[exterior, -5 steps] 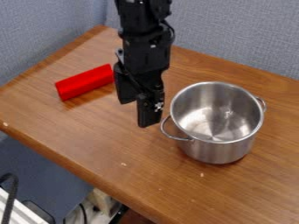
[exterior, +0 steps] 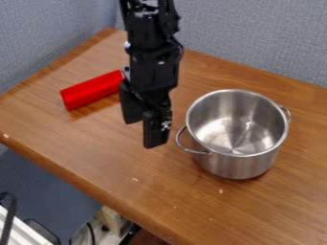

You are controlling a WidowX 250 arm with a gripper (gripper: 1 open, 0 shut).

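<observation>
My black gripper (exterior: 145,115) hangs over the middle of the wooden table, between a red cylinder (exterior: 90,92) at the left and a steel pot (exterior: 236,153) at the right. Its fingers point down near the pot's left handle, and I cannot tell whether they touch it or whether they are open or shut. The pot stands upright, and only its bare inside shows. The red cylinder lies on its side, partly behind the arm.
The front of the wooden table (exterior: 141,191) is clear. Grey padded walls stand behind. Dark cables lie beyond the table's lower-left edge.
My gripper has shifted slightly to the left. The pot and the red cylinder have not moved.
</observation>
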